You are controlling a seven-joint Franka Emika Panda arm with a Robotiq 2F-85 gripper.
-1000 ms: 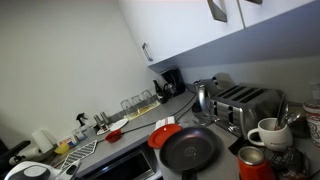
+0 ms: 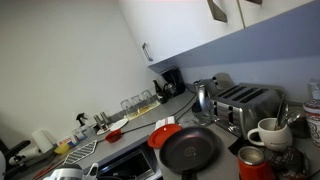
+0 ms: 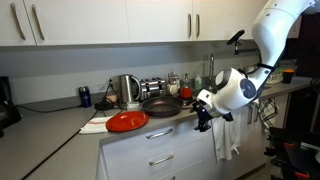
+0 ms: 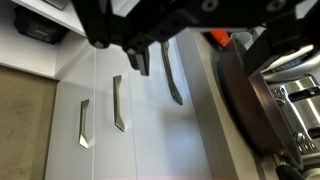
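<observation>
In exterior view 2 my gripper hangs in front of the white drawers, below the counter edge. The wrist view shows my gripper open, its dark fingers well apart and nothing between them. Beneath it are drawer fronts with metal handles; the top handle lies closest, apart from the fingers. A black pan sits on the counter beside a red plate. Only part of the white arm shows in exterior view 1, at the lower left.
A silver toaster, a white mug and a red canister stand around the pan. White cabinets hang above. The left counter is mostly clear.
The white arm has shifted slightly to the right along the bottom of exterior view 1. The pan, plate and other counter items have stayed put.
</observation>
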